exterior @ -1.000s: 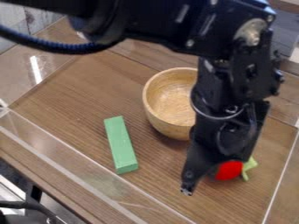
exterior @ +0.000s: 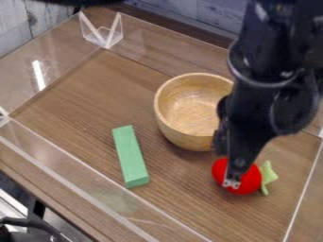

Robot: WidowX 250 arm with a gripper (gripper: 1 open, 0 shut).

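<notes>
My gripper (exterior: 228,151) fills the right of the camera view, dark, above a red round object with green leaves (exterior: 237,177), which it partly hides. The fingers look close together and shut, with nothing visible held. A tan bowl (exterior: 177,102) stands behind the gripper, partly hidden by it.
A green block (exterior: 130,154) lies on the wooden table (exterior: 76,113) at the left of the bowl. A small clear plastic item (exterior: 101,33) is at the back left. The left part of the table is otherwise clear.
My gripper has risen and moved up the view, away from the table's front, uncovering more of the red object.
</notes>
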